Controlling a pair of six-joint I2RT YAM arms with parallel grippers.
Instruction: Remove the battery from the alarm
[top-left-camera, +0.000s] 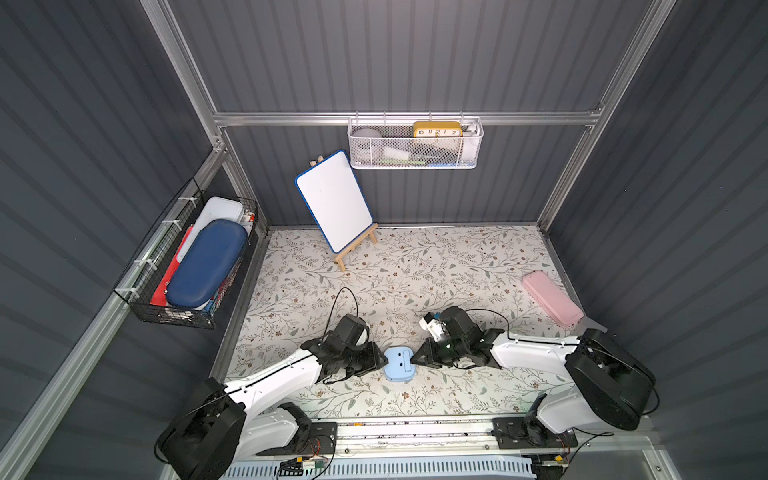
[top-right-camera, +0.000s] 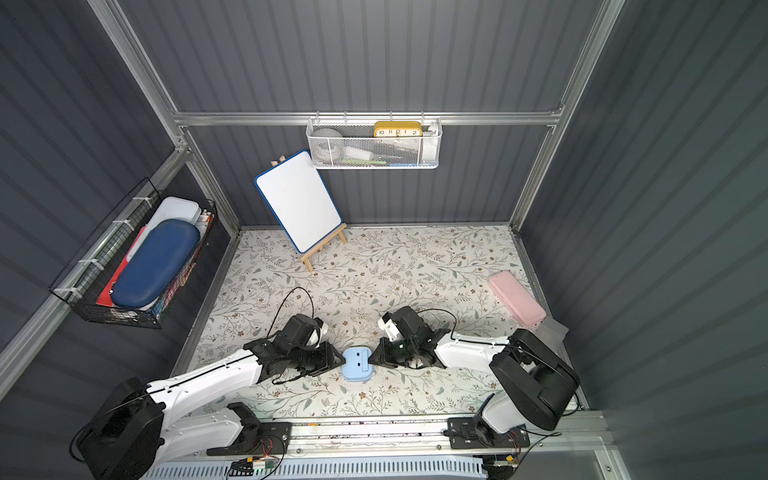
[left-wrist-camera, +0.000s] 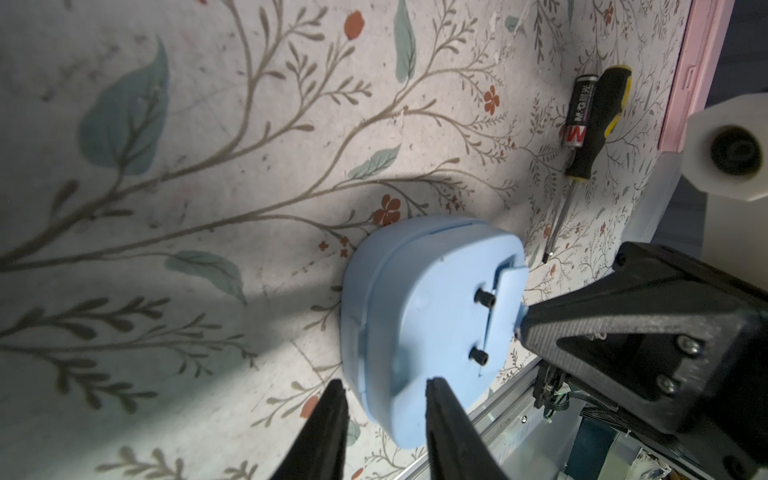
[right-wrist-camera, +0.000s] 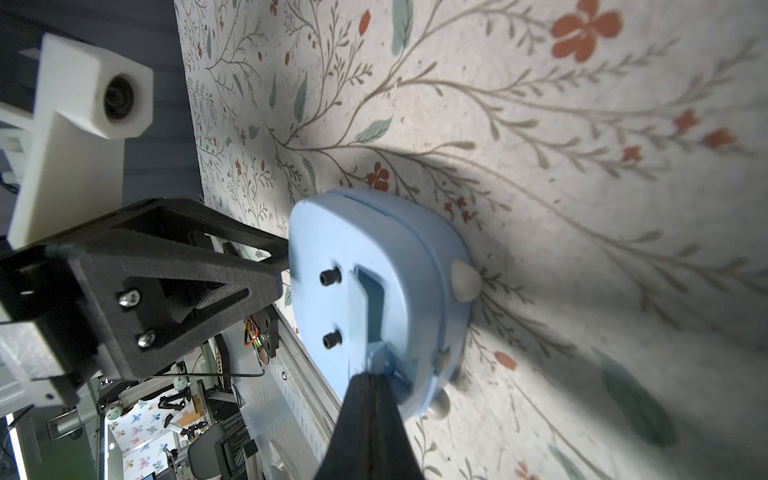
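Note:
The light blue alarm (top-left-camera: 399, 365) lies on the patterned table between my grippers. In the left wrist view its face (left-wrist-camera: 436, 320) shows two black posts and a slot with a raised piece along one side. My left gripper is part open at the alarm's near side, its fingertips apart with nothing clearly held. My right gripper is shut, its tips at the slot area of the alarm (right-wrist-camera: 360, 240); nothing clear shows between them. A loose battery (left-wrist-camera: 581, 108) lies beside a screwdriver (left-wrist-camera: 600, 120) beyond the alarm.
A pink case (top-left-camera: 552, 297) lies at the right. A whiteboard on an easel (top-left-camera: 334, 200) stands at the back left. A black wire basket (top-left-camera: 168, 316) hangs on the left wall, a white one (top-left-camera: 414, 164) on the back wall. The back of the table is clear except for the whiteboard on its easel.

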